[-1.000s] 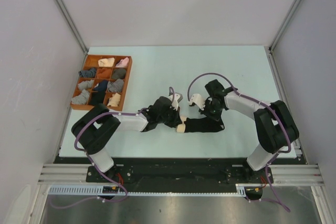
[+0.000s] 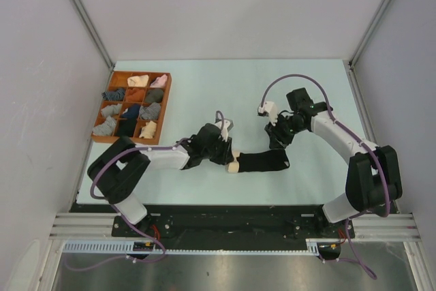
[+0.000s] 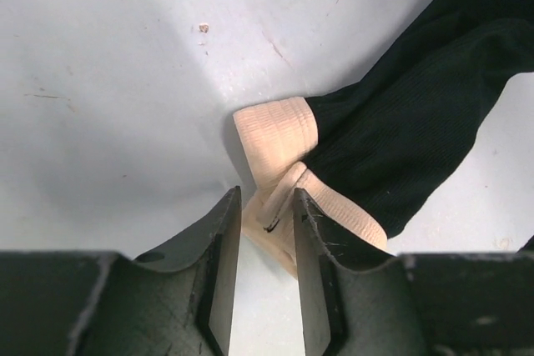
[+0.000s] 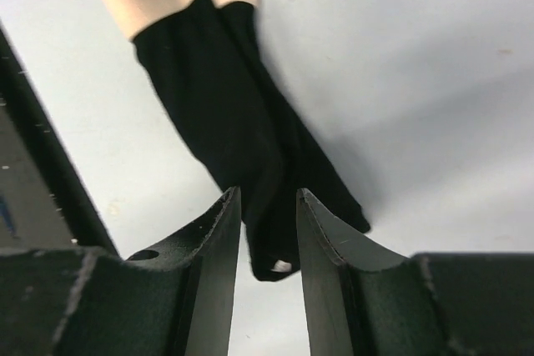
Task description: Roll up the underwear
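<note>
The black underwear (image 2: 257,162) lies as a narrow folded strip on the white table, its beige waistband at the left end. My left gripper (image 2: 229,159) is over that end. The left wrist view shows its fingers partly open, with a small raised fold of the waistband (image 3: 288,189) between or just beneath them; whether they touch it is unclear. My right gripper (image 2: 276,146) stands above the strip's right end. Seen in the right wrist view, its fingers are apart and the loose black end (image 4: 275,252) of the cloth lies below them, not gripped.
An orange divided box (image 2: 167,100) with several rolled or folded cloths stands at the back left. Clear table (image 2: 218,93) spreads behind the underwear, and a bare strip lies in front of it. The table's front edge (image 2: 204,204) borders a dark gap.
The right arm has moved to the right and lifted away from the cloth. My left gripper has shifted slightly left. The underwear lies almost as before.
</note>
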